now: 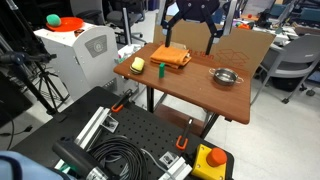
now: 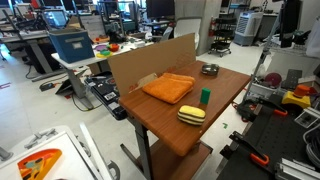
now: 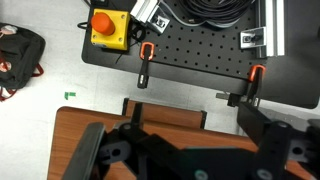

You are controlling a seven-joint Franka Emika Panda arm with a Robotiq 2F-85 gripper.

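High over the table, my gripper (image 1: 188,47) has its two dark fingers spread wide, with nothing between them. In the wrist view its dark fingers (image 3: 110,152) fill the bottom, above the wooden table's edge (image 3: 180,117). A folded orange cloth (image 2: 169,88) lies on the table by the cardboard panel. Nearer the front stand a small green cylinder (image 2: 205,97) and a yellow sponge-like item (image 2: 191,115). Toward the other end sits a shiny metal bowl (image 1: 227,76) with handles. None of these items shows in the wrist view.
A cardboard panel (image 2: 155,62) rises along the table's far side. Between table and robot there is a gap over the floor. The dark perforated base (image 1: 150,135) carries clamps, coiled cable and a yellow box with a red button (image 1: 216,156). The table's middle is bare.
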